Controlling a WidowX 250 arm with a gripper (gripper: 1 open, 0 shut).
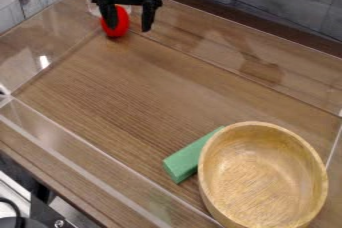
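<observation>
My black gripper [126, 17] is at the top left of the wooden table, its fingers spread apart. A red object [114, 22] lies at or just behind it, partly covered by the gripper's left side. I cannot tell whether the fingers touch it.
A tan bowl [261, 175] sits at the lower right, with a green block [191, 157] beside it on the left. The middle of the table [160, 92] is clear. The table's edge runs along the left.
</observation>
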